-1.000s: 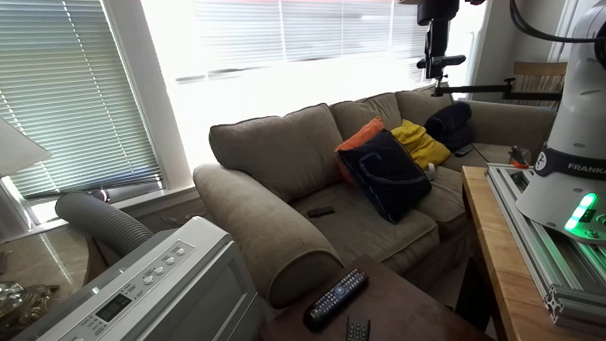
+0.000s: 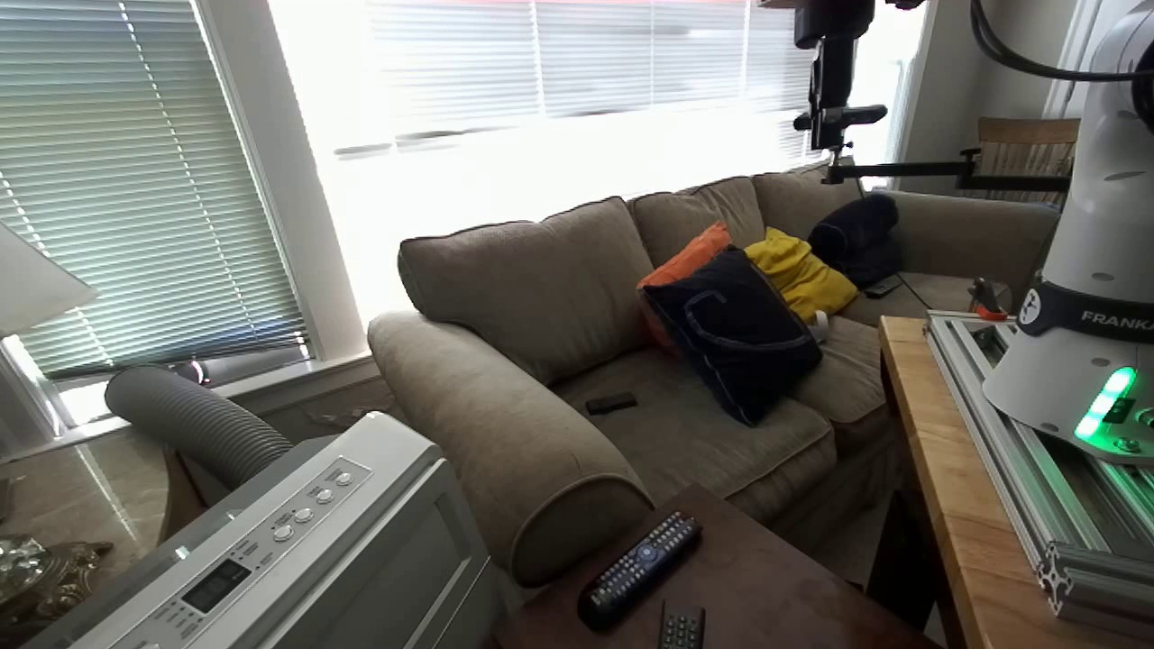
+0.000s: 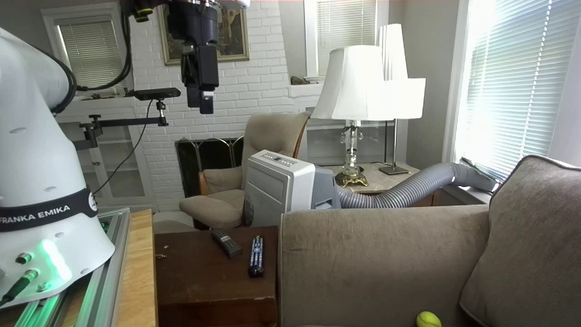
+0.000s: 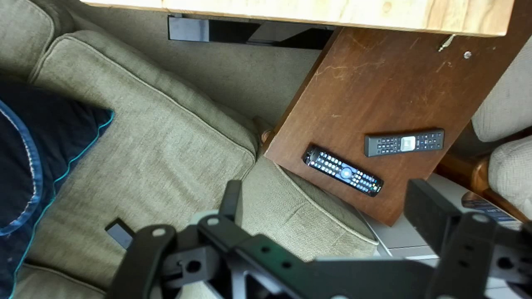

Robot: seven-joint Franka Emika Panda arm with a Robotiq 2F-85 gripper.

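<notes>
High above the furniture hangs my gripper, its two fingers wide apart with nothing between them in the wrist view. The same gripper (image 3: 202, 98) points downward in exterior view 2, well clear of every surface. On the brown side table (image 4: 349, 94) lie two remotes: a long black one with a blue round button (image 4: 344, 171) and a dark grey one with a silver pad (image 4: 405, 142). A small dark object, seemingly another remote (image 2: 611, 404), rests on the couch seat; a finger assembly partly covers this object (image 4: 119, 233) in the wrist view.
The beige couch (image 2: 519, 303) carries navy (image 2: 736, 330), orange (image 2: 687, 260) and yellow pillows (image 2: 806, 272). A white portable air conditioner (image 3: 278, 180) stands beside the side table. A tennis ball (image 3: 428, 319) sits on the couch. The wooden bench edge (image 4: 299, 12) borders the table.
</notes>
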